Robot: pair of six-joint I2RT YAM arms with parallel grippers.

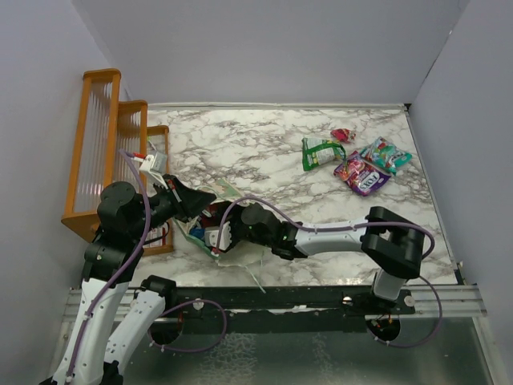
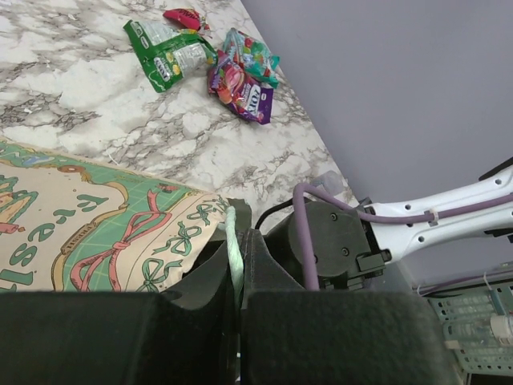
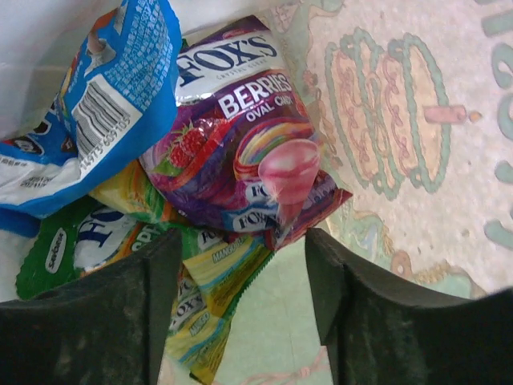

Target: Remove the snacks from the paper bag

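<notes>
The paper bag [image 2: 96, 233] lies at the front middle, its mouth held up by my left gripper, shut on the rim with the pale handle between its fingers. My right gripper reaches inside the bag, fingers apart, over several snack packs: a purple Fox's Berries pack [image 3: 224, 152], a blue pack [image 3: 108, 104] and a green-yellow pack [image 3: 208, 281]. No pack is clearly held between the fingers.
Snacks lie at the back right: a green pack [image 1: 321, 152], a purple pack [image 1: 361, 172], a teal pack [image 1: 386, 154] and a small red pack [image 1: 343, 135]. Wooden racks [image 1: 88, 144] stand at the left. The middle back is clear.
</notes>
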